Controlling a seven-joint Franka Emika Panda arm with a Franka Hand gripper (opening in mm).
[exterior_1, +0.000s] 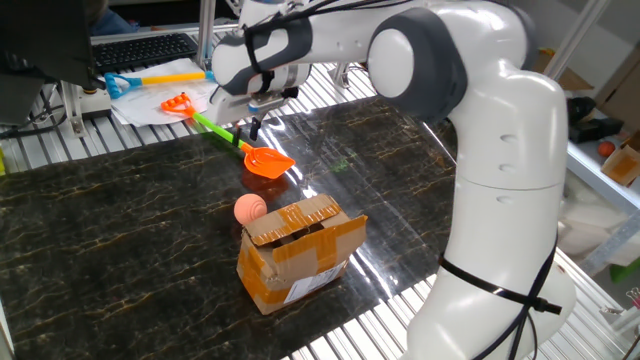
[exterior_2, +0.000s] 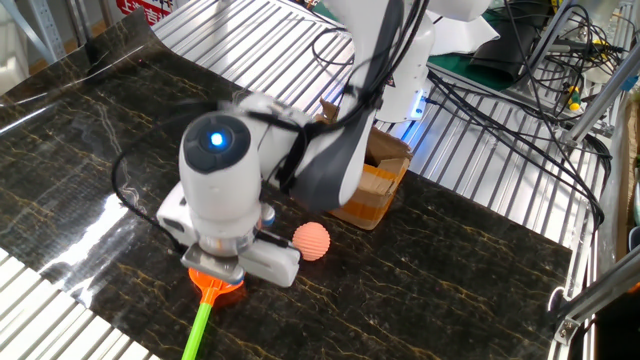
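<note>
A toy shovel with an orange blade (exterior_1: 268, 161), a green shaft (exterior_1: 218, 130) and an orange handle lies across the far edge of the dark mat. My gripper (exterior_1: 246, 131) hangs over the shaft close to the blade, its two dark fingertips apart and nothing visible held between them. Whether they touch the shaft I cannot tell. In exterior view 2 the hand (exterior_2: 262, 262) covers its own fingers, and the orange blade (exterior_2: 212, 284) shows just below it. A ridged pink ball (exterior_1: 250, 208) rests beside an open-topped cardboard box (exterior_1: 305, 262).
Beyond the mat, a second shovel with a yellow shaft (exterior_1: 172, 78) and blue ends lies on white paper, near a black keyboard (exterior_1: 145, 50). The mat (exterior_1: 110, 240) is clear to the left of the ball and box.
</note>
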